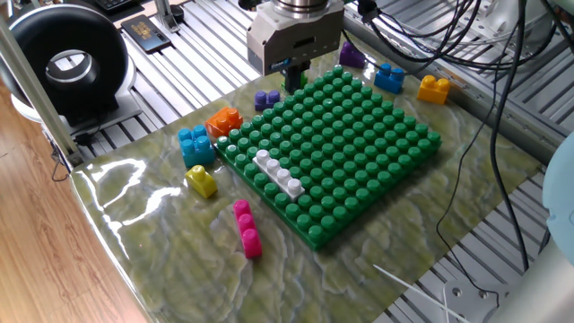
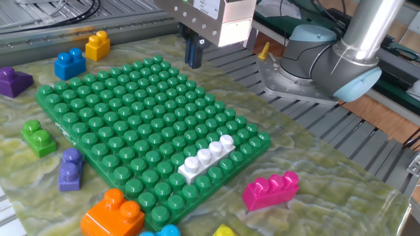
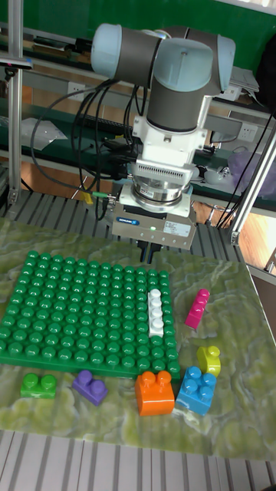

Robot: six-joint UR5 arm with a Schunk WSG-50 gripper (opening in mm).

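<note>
The green baseplate (image 1: 332,144) lies flat on the table. Pressed onto its studs near one edge is a white four-stud brick (image 1: 280,174), also plain in the second view as a white row (image 2: 207,158). My gripper (image 2: 193,58) hangs in the air with its dark fingers pointing down, clear of the loose bricks. In the third view the gripper (image 3: 147,252) appears beyond the plate's far edge. Its narrow fingers look close together and no brick shows between them; their exact opening is too small to make out.
Around the plate lie loose bricks: pink (image 1: 247,229), yellow (image 1: 202,182), light blue (image 1: 196,148), orange (image 1: 224,122), two purple (image 2: 70,170) (image 1: 352,56), green (image 2: 39,139), blue (image 1: 388,79) and amber (image 1: 433,89). Bare table (image 1: 332,287) stretches in front of the plate.
</note>
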